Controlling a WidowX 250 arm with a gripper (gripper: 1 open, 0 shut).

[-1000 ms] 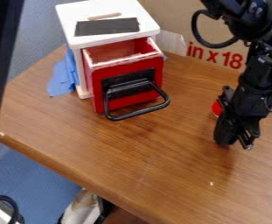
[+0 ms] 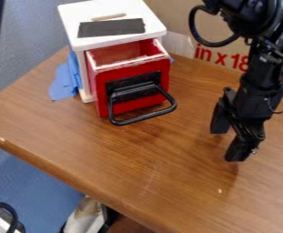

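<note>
My black gripper (image 2: 237, 138) hangs low over the wooden table at the right, its fingers pointing down; whether they are open or shut is hard to make out. To its left stands a red box-like cabinet (image 2: 135, 62) with a white top section and a black handle (image 2: 144, 117) at its lower front.
A dark flat piece (image 2: 112, 27) and a wooden stick lie on the white top. Blue tape (image 2: 65, 82) lies left of the cabinet. The table's left edge runs diagonally; its middle and front (image 2: 131, 164) are clear. Cardboard stands behind.
My gripper has shifted left and slightly downward. A red object that showed beside it earlier is now hidden. The cabinet has not moved.
</note>
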